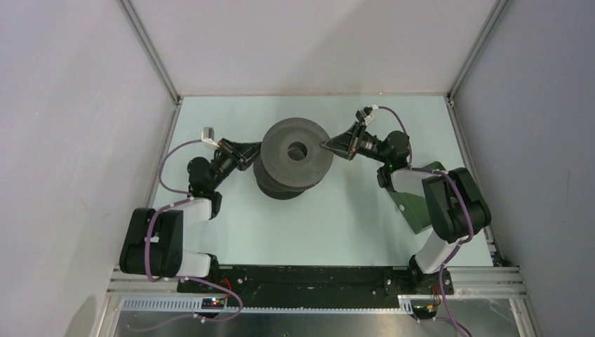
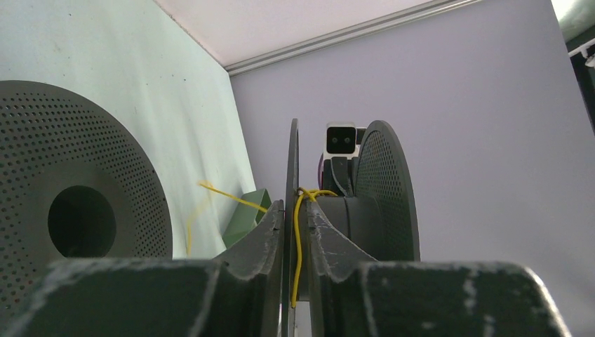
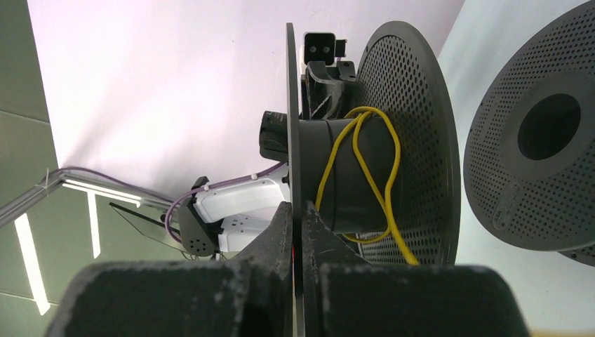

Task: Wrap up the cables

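A grey spool [image 1: 312, 133] with perforated flanges is held raised between my two grippers. Yellow cable [image 3: 393, 161] lies in loose loops round its black core [image 3: 351, 175], with one strand hanging down. On the left side, my left gripper straddles the flange edge [image 2: 291, 168]. Its fingers stand partly open, with a gap to the right of the flange where yellow cable [image 2: 297, 253] shows. Across from it, my right gripper is shut on the rim of the flange [image 3: 292, 105]. From above, the cable is hidden.
Beneath the raised spool lies a second grey spool with perforated flanges and a central hole. A green box [image 1: 417, 208] sits at the right, partly under the right arm. The white table [image 1: 302, 235] is clear in front.
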